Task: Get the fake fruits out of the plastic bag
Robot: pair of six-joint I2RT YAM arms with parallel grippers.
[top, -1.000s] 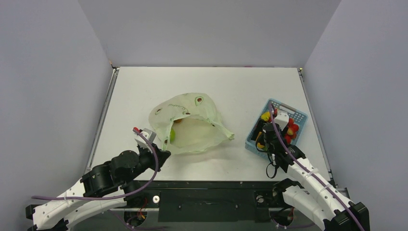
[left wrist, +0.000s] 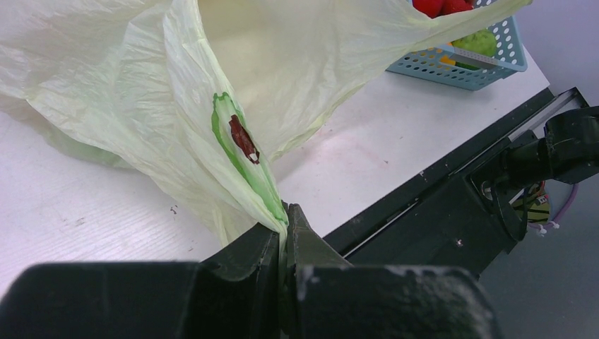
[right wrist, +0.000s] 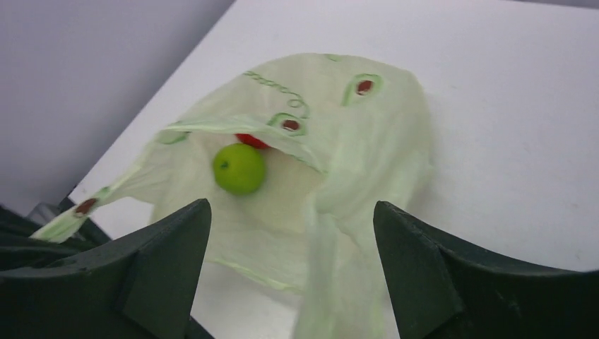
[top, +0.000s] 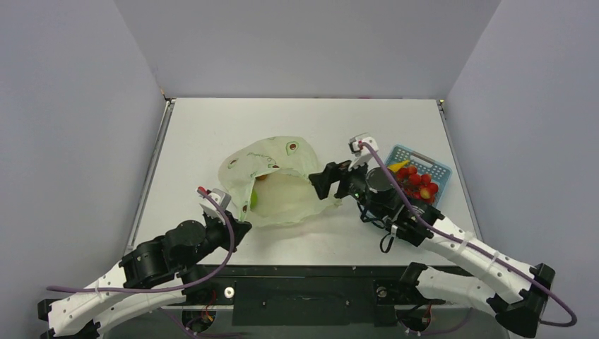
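A pale green plastic bag lies on the table with its mouth spread open. My left gripper is shut on the edge of the bag at its near left corner, the film pinched between its fingers. Inside the bag, the right wrist view shows a round green fruit with part of a red one behind it, half covered by the upper film. Over the bag's right side hangs my right gripper, open with nothing held; between its spread fingers a fold of the bag shows further off.
A blue basket at the table's right holds several fruits, red and yellow ones among them. It is partly hidden by the right arm. The table's back and left are bare.
My right gripper has swung left from the basket to above the bag's right side. The left arm has hardly moved, and the bag keeps its place.
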